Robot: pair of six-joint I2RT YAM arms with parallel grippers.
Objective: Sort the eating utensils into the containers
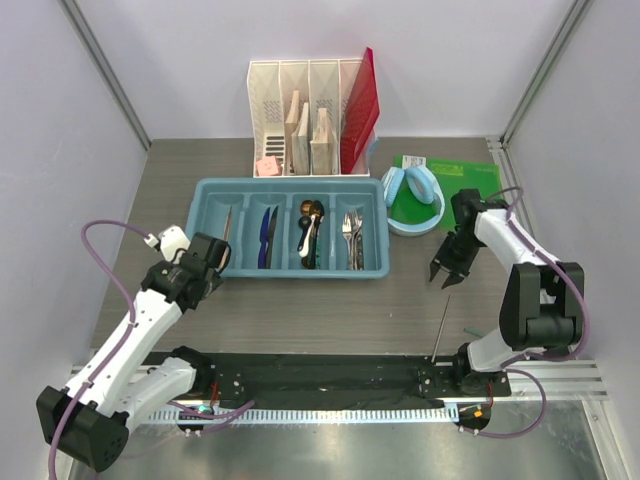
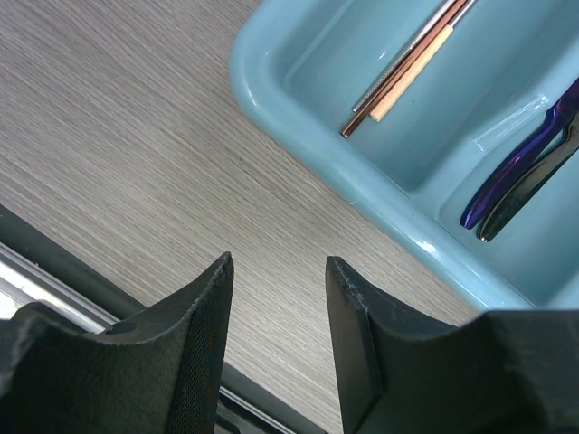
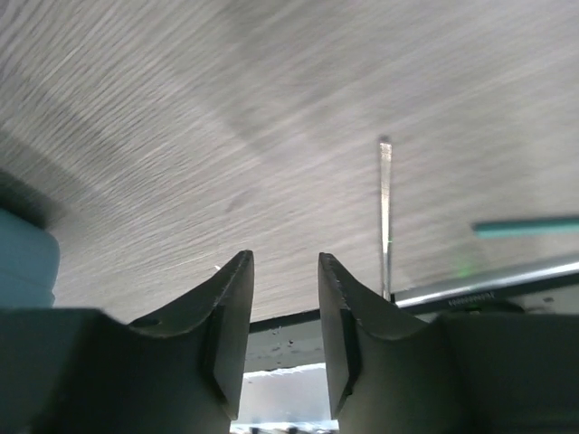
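Note:
A thin metallic stick [image 1: 441, 328] lies on the bare table at the right front. In the right wrist view this stick [image 3: 385, 217] is to the right of my right gripper, whose fingers stand partly open and empty. The blue tray [image 1: 290, 274] is divided into compartments: sticks [image 1: 227, 224] at the left, then knives [image 1: 268, 238], spoons [image 1: 311, 235] and forks [image 1: 352, 240]. Just outside the tray's front left corner, my left gripper is open over bare table. A teal stick-like piece [image 3: 525, 226] lies near the front edge, mostly covered by the right arm from above.
Behind the tray stands a cream rack [image 1: 265, 100] with upright boards and a red sheet [image 1: 361, 110]. Blue headphones [image 1: 424, 186] lie partly on a green sheet [image 1: 470, 180]. The table in front of the tray is clear.

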